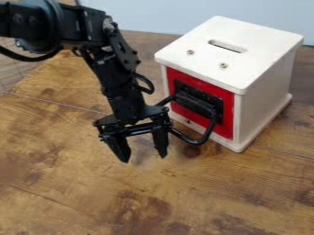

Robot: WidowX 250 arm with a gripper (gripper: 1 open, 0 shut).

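Observation:
My black gripper (138, 147) hangs low over the wooden table, left of a white wooden box (270, 87). Its two fingers point down, apart, with nothing visible between them. The box has a slot and two small fittings on top and a red front panel (219, 88) with a black mechanism on it. A black loop-shaped piece (194, 139) reaches from that front toward my gripper; whether it touches the gripper is unclear.
The wooden table (147, 207) is clear in the foreground. A pale wall runs along the back, and a lighter surface shows at the far left.

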